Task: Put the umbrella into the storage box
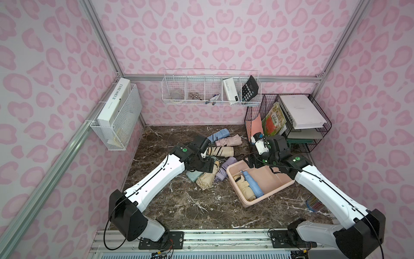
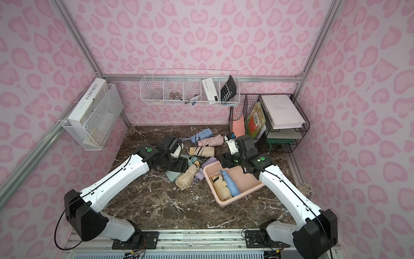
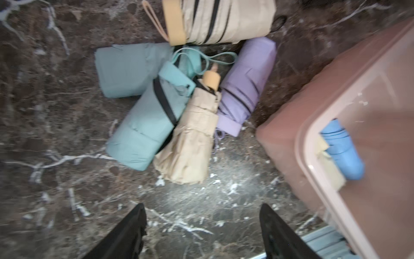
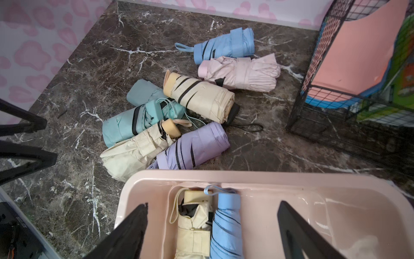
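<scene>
A pink storage box holds a cream umbrella and a blue one side by side. Left of it lie a purple umbrella, a crumpled beige umbrella and two teal umbrellas; behind them are a beige, a pink and a blue umbrella. My left gripper hangs open above the table in front of the pile, holding nothing. My right gripper is over the box, fingers apart, nothing between them.
A black wire rack with papers stands at the back right, and white wire baskets hang on the walls. The table is clear at the left and front.
</scene>
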